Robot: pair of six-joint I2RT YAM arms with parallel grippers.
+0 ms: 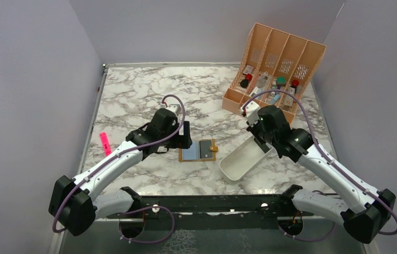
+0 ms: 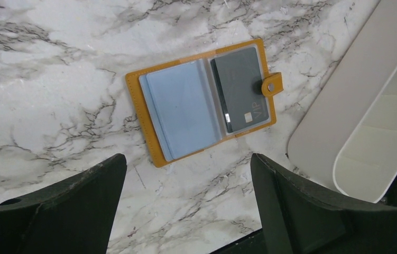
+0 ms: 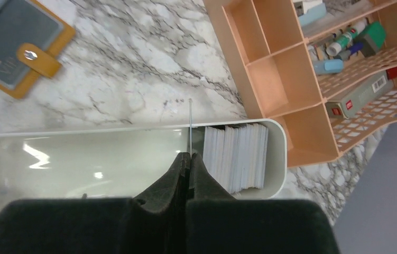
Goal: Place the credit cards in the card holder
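The tan card holder lies open on the marble table, a dark VIP card in its right half and a pale blue sleeve in its left. My left gripper is open and empty just short of its near edge. My right gripper is shut on a thin card, seen edge-on, above the long white bin. A row of cards stands upright at the bin's far end. The card's lower part is hidden behind the fingers.
A peach divided organizer with small items stands behind the bin at the back right. Far left lies a pink object. Bare table surrounds the holder's left and back sides.
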